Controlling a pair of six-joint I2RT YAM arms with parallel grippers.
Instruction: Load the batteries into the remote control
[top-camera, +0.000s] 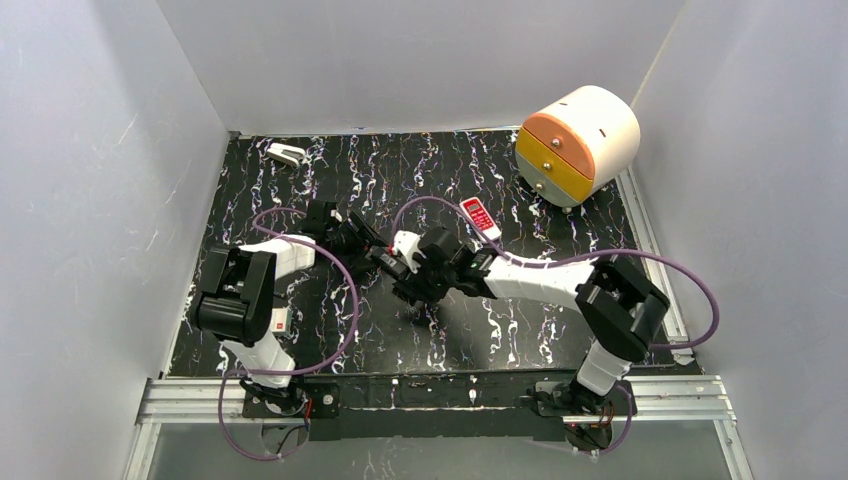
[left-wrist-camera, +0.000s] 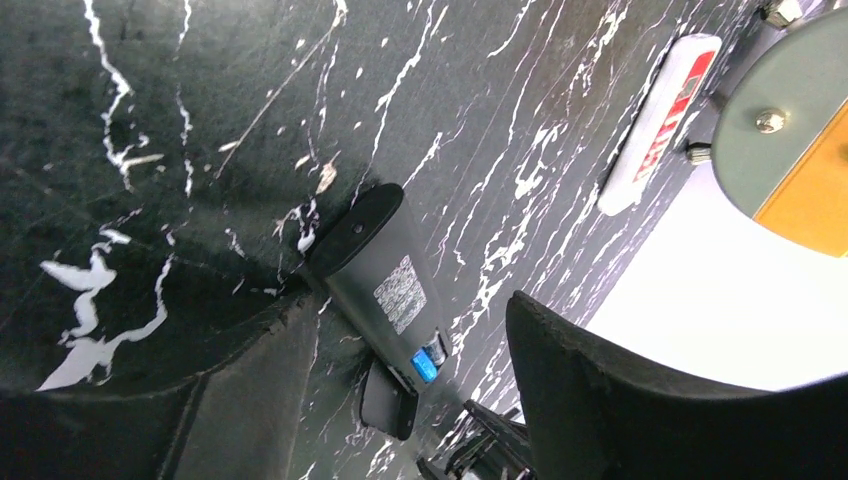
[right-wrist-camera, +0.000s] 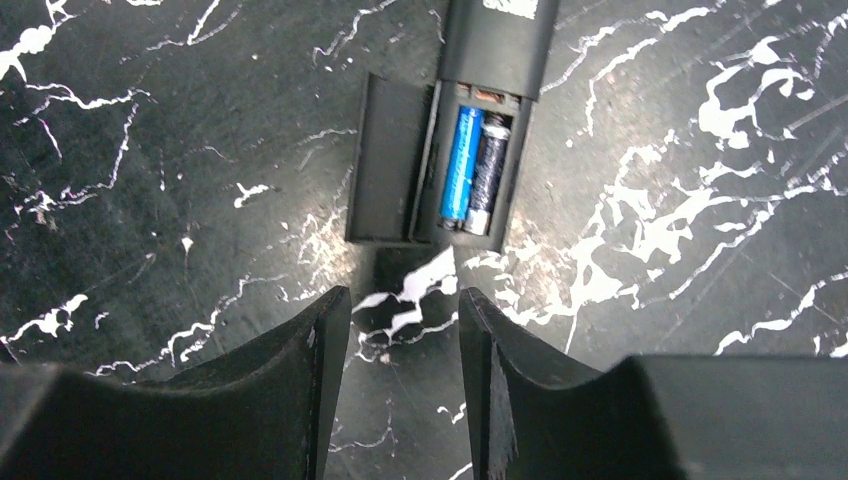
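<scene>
The black remote (left-wrist-camera: 385, 280) lies on the marble table with its battery cover (right-wrist-camera: 385, 160) flipped out beside the compartment. In the right wrist view two batteries, a blue one (right-wrist-camera: 461, 162) and a black-and-silver one (right-wrist-camera: 487, 172), sit side by side in the compartment. My left gripper is above the remote, fingers open with nothing between them. My right gripper hangs just short of the compartment end, fingers parted and empty. In the top view both grippers (top-camera: 365, 240) partly hide the remote.
A red-and-white remote (top-camera: 480, 218) lies behind my right arm. A rounded drawer box (top-camera: 580, 145) stands back right, a small white object (top-camera: 286, 154) back left, a pale box (top-camera: 280, 321) by my left arm. Purple cables loop over both arms.
</scene>
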